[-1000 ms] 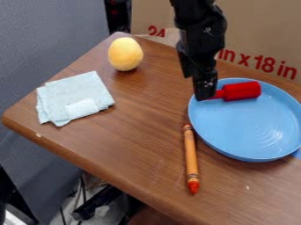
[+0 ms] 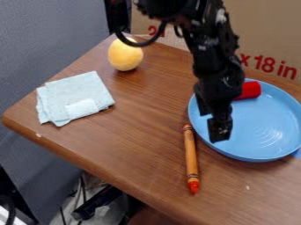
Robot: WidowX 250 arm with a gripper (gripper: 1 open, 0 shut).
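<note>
My black gripper (image 2: pixel 216 112) reaches down over the left part of a blue plate (image 2: pixel 265 132), partly covering a red object (image 2: pixel 249 90) at the plate's back; whether its fingers are open or shut is unclear. An orange crayon with a red tip (image 2: pixel 191 162) lies on the table just left of the plate. A yellow rounded object (image 2: pixel 125 54) stands at the back left, and a folded pale blue cloth (image 2: pixel 73 98) lies at the left.
The wooden table (image 2: pixel 123 149) is clear in its middle and front left. A cardboard box (image 2: pixel 265 44) stands behind it. The table's left edge drops to a grey surface and floor clutter.
The gripper has moved down and toward the front, lower over the plate's left part, now hiding more of the red object. The other things stay put.
</note>
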